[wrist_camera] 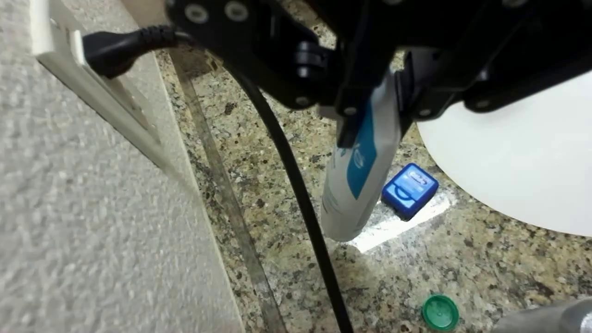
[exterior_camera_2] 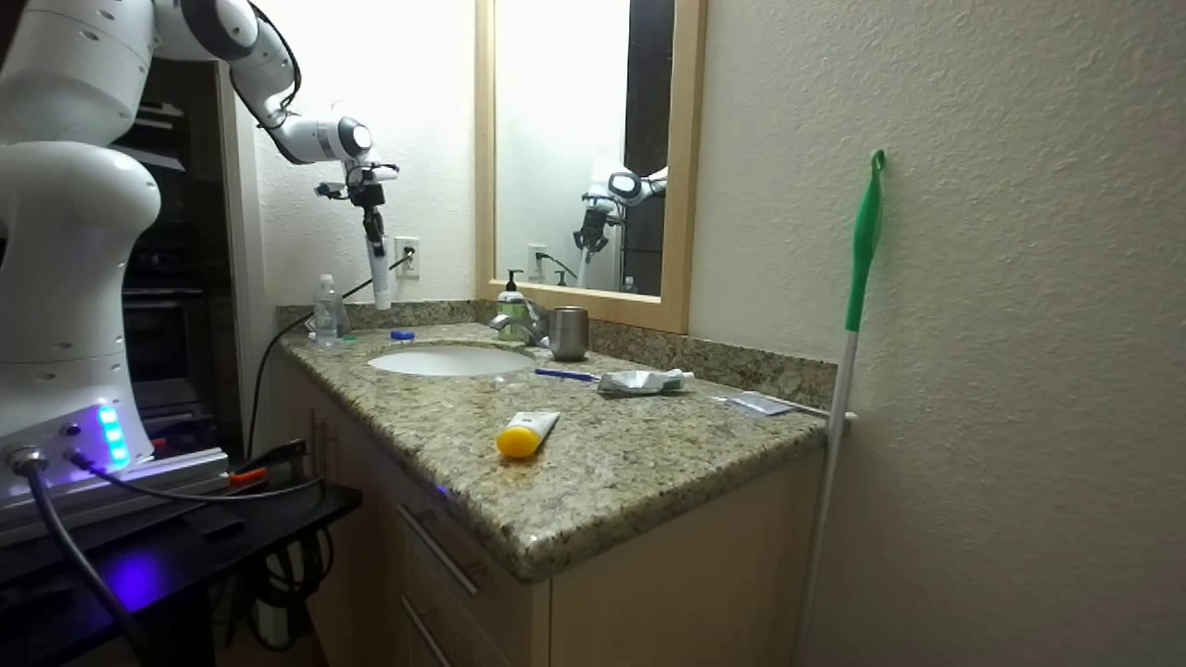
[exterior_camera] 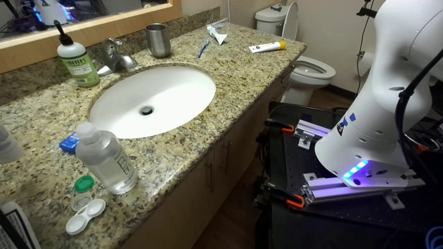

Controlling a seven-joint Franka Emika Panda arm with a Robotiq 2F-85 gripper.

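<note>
A white bottle (wrist_camera: 338,205) with a blue patch on its label is clasped in my gripper. Exterior view 2 shows the gripper (exterior_camera_2: 375,235) pointing down at the sink's far end, with the bottle (exterior_camera_2: 379,278) hanging nearly upright, its base seemingly above the counter. Only part of the bottle (exterior_camera: 7,145) enters exterior view 1, at the left edge; the gripper is outside that view. Below it on the granite counter (wrist_camera: 299,266) lies a blue floss box (wrist_camera: 410,190), near the sink (wrist_camera: 521,150).
A clear bottle (exterior_camera: 108,159), green cap (exterior_camera: 84,183) and white lens case (exterior_camera: 86,215) occupy the counter's near left. A black cable (wrist_camera: 288,161) runs from the wall outlet past the held bottle. The soap pump (exterior_camera: 78,64), faucet (exterior_camera: 115,58) and metal cup (exterior_camera: 158,40) stand behind the sink.
</note>
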